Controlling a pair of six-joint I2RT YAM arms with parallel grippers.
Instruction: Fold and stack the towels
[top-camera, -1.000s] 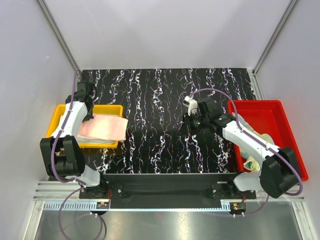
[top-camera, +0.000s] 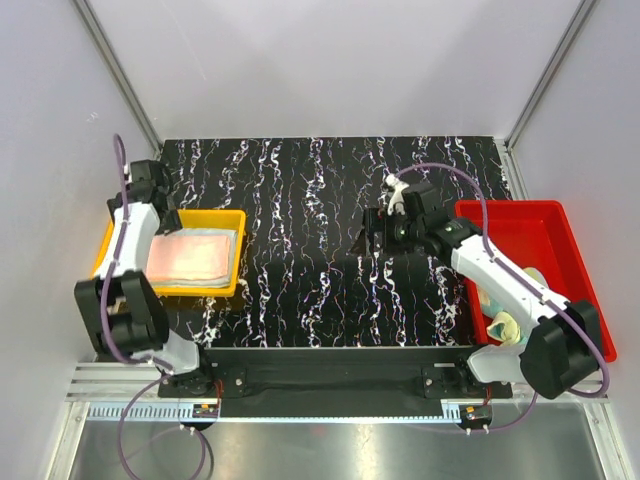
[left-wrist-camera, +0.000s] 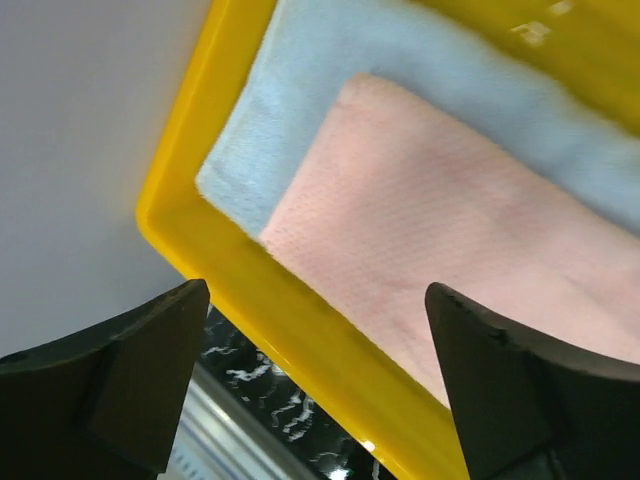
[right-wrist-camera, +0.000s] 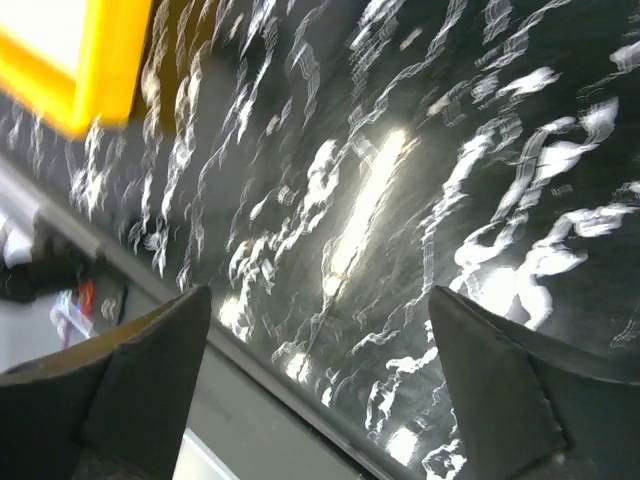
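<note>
A folded pink towel (top-camera: 190, 258) lies on a pale blue-grey towel (left-wrist-camera: 250, 150) inside the yellow tray (top-camera: 238, 222) at the left. My left gripper (top-camera: 140, 200) is over the tray's upper left part; in the left wrist view it (left-wrist-camera: 318, 330) is open above the pink towel, with nothing between its fingers. My right gripper (top-camera: 375, 235) hangs over the bare black table at centre right; in the right wrist view it (right-wrist-camera: 318, 330) is open and empty. Loose towels (top-camera: 505, 325) lie in the red bin (top-camera: 550, 240), partly hidden by the right arm.
The black marble-patterned table (top-camera: 300, 240) is clear in the middle between the tray and the bin. Light walls stand close at both sides and the back.
The pink towel, which reached past the tray's right rim, now lies within the tray. The left gripper has moved left. The right gripper has shifted only slightly.
</note>
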